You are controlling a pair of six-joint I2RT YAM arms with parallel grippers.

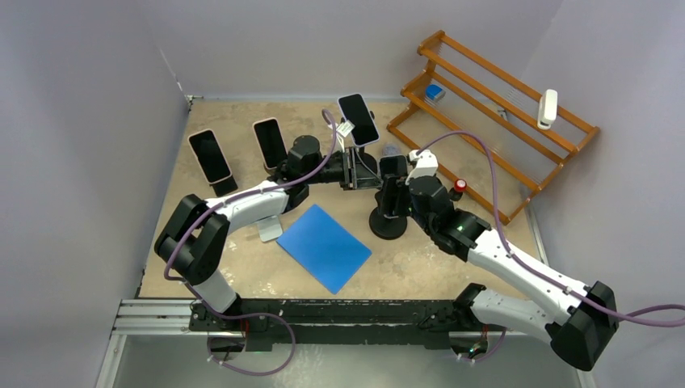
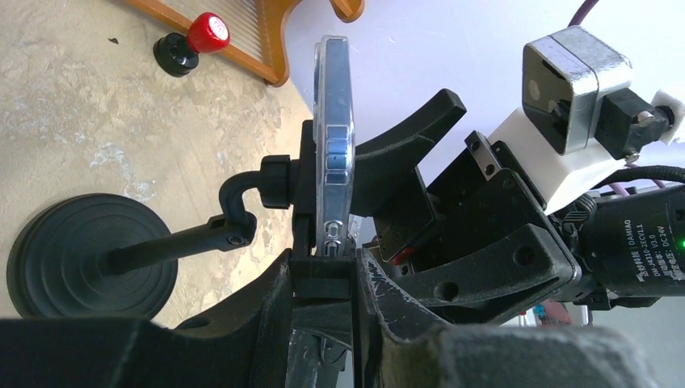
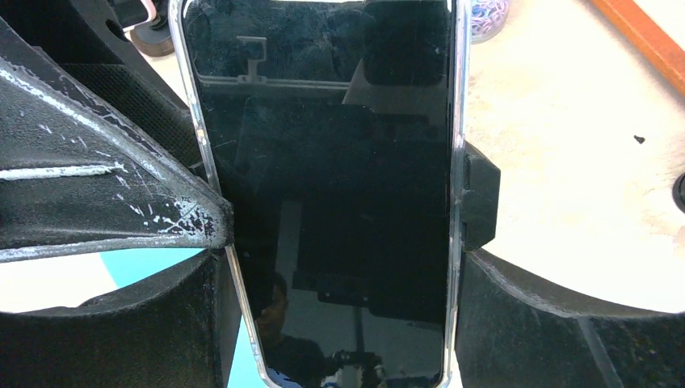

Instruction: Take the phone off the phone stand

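The phone [image 3: 339, 194] fills the middle of the right wrist view, screen facing the camera. Edge-on in the left wrist view, the phone [image 2: 334, 137] lies close against the black holder of the phone stand [image 2: 93, 257]. My left gripper is shut on the black lower part of that holder. Around the phone's sides stands my right gripper, part open. Its right finger is at or near the phone's edge, while a narrow gap shows lower down on the left; whether it grips firmly is unclear.
Other phones stand on the left [image 1: 209, 156], at the back left [image 1: 269, 143] and back centre [image 1: 358, 120]. A blue sheet [image 1: 325, 248] lies in front. The wooden rack [image 1: 505, 121] and a red-topped stamp [image 1: 460, 186] are on the right.
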